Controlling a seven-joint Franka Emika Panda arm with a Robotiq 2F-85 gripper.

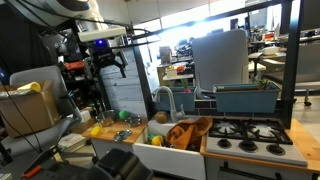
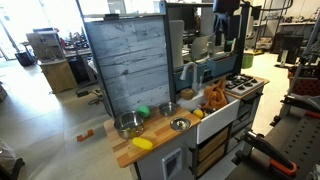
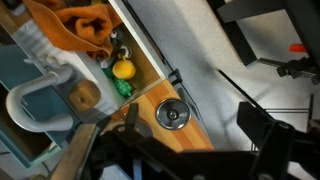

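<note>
My gripper (image 1: 110, 60) hangs high above the left part of the counter, its fingers apart and nothing between them. In the wrist view the open gripper looks down, and a round shiny metal dish (image 3: 172, 114) shows far below, between the fingers. The sink (image 1: 170, 158) holds an orange cloth (image 3: 79, 27), a yellow round item (image 3: 124, 69) and a green item (image 3: 124, 88). On the wooden counter (image 2: 160, 128) stand a metal pot (image 2: 130, 123), the metal dish (image 2: 180, 125) and a yellow item (image 2: 142, 142).
A curved faucet (image 3: 38, 112) rises behind the sink. Right of the sink lies a gas stove (image 1: 250, 138). A blue-green rack (image 1: 246, 98) stands behind, and a grey panel (image 2: 132, 68) backs the counter's left part. The air around my gripper is clear.
</note>
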